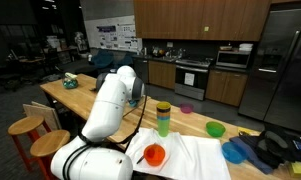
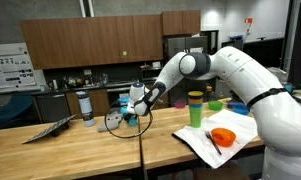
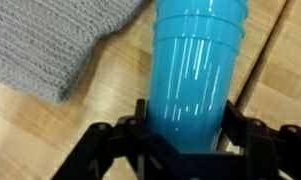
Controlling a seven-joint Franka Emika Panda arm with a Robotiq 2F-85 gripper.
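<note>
A shiny blue cup [image 3: 197,60] with a ridged band fills the middle of the wrist view, slanting up out of frame. My gripper is shut on it, one dark finger on either side of its lower part. Over the far part of the table, the gripper [image 2: 133,113] hangs low in exterior view 2, a bit of the blue cup showing beneath it. Whether the cup touches the tabletop, I cannot tell. Beside it lies a grey knitted cloth [image 3: 65,40], apart from the fingers.
Nearer the arm's base, a green and yellow container [image 1: 163,119] stands by a white cloth [image 1: 195,155] bearing an orange bowl [image 1: 154,155]. A blue and white can [image 2: 85,104] stands farther off. Bare wood [image 2: 60,155] stretches across the front left.
</note>
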